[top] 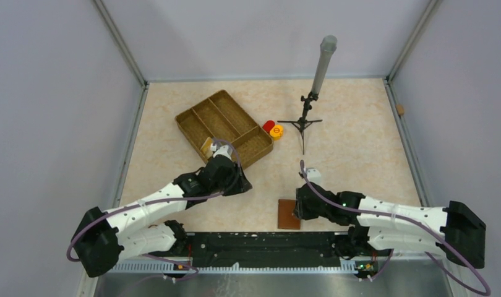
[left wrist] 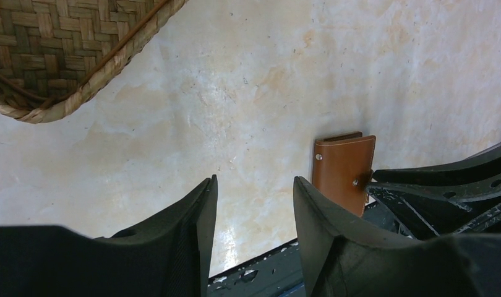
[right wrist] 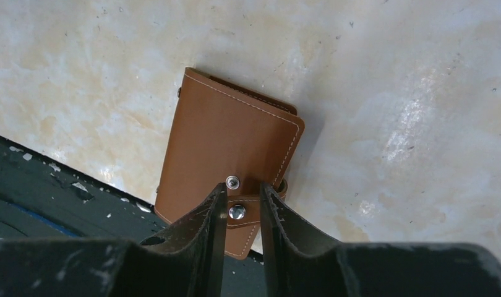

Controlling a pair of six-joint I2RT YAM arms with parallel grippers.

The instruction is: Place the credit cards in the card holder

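Observation:
The brown leather card holder point(top: 288, 215) lies closed near the table's front edge. Two metal snaps and a stitched strap show on the holder point(right wrist: 235, 142) in the right wrist view. My right gripper is part open above its strap end, a narrow gap between the fingers and nothing clearly gripped. From the left wrist, that same holder point(left wrist: 344, 167) appears at the lower right, beside the right gripper's fingers. My left gripper stands open and empty over bare table. No credit card can be made out; whether any sit inside the holder is hidden.
A divided woven basket point(top: 218, 124) stands at the back left, small yellowish and white items point(top: 207, 146) in it partly behind the left arm. Beside it are a red and yellow object point(top: 275, 130) and a tripod point(top: 304, 120). Table between the arms is clear.

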